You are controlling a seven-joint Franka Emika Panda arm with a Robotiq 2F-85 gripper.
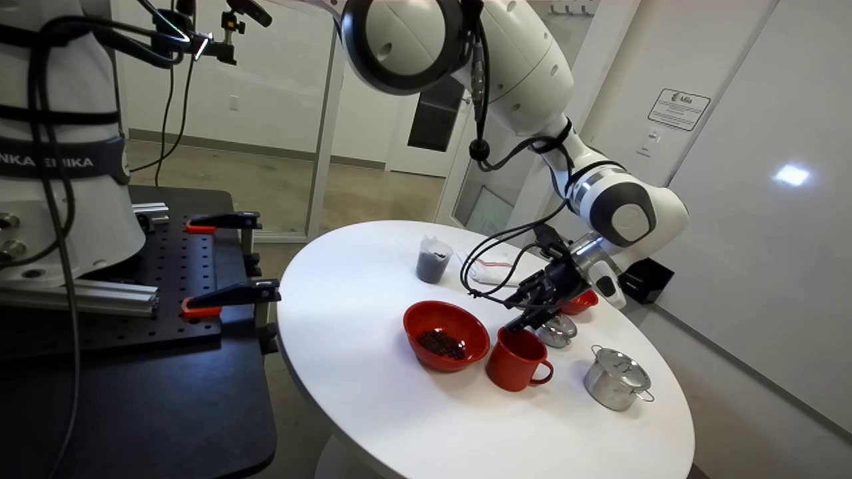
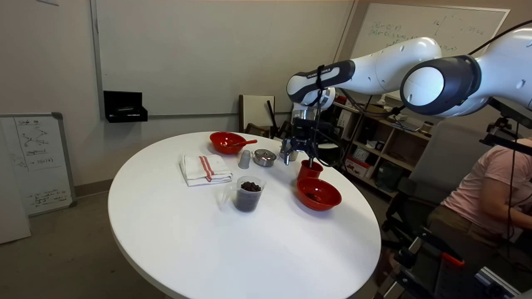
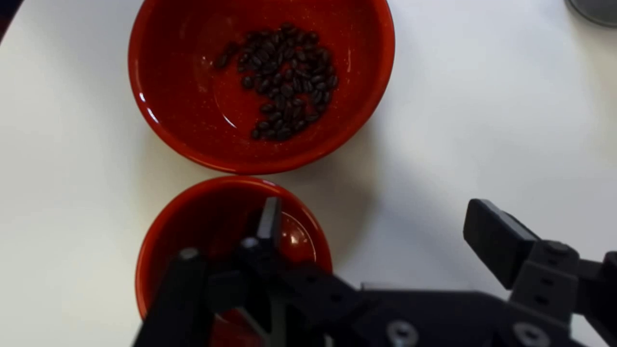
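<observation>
A red mug (image 1: 516, 363) stands upright on the white table, its handle showing in exterior view 1. Close beside it is a red bowl (image 3: 173, 86) with dark beans (image 3: 286, 78) spread over its bottom. My gripper is open above the mug's rim area: one finger (image 3: 269, 222) reaches over or into the mug opening, while the other finger (image 3: 497, 240) stands outside it, well apart from the wall. Nothing shows between them except table and the mug's near wall. Part of the mug is hidden by the gripper in the wrist view.
A clear cup of dark beans (image 2: 248, 197) stands mid-table, near a folded white towel (image 2: 197, 169). Farther back are a small grey cup (image 2: 244, 159), a metal lidded pot (image 2: 264, 157) and a red bowl with a spoon (image 2: 222, 141). Another metal pot (image 1: 615, 382) sits right of the mug.
</observation>
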